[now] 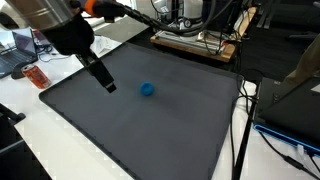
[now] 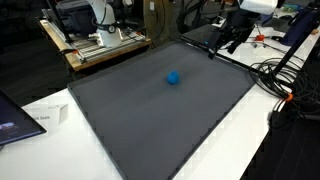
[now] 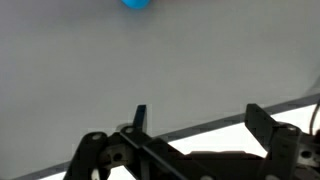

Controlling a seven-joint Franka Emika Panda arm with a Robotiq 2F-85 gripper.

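Note:
A small blue object (image 1: 147,89) lies on the dark grey board (image 1: 150,130); exterior view 2 shows the same blue piece (image 2: 173,78) near the board's middle. In the wrist view, part of the blue object (image 3: 136,4) shows at the top edge, ahead of the fingers. My gripper is open, with bare board and a strip of white beyond it visible between its fingers. It hangs above the board near one edge, apart from the blue object.
A red can (image 1: 37,77) stands by the board's left corner. Loose cables (image 2: 275,80) lie beside the board on the arm's side. A wooden tray (image 1: 195,42) stands beyond the far edge. Most of the board is clear.

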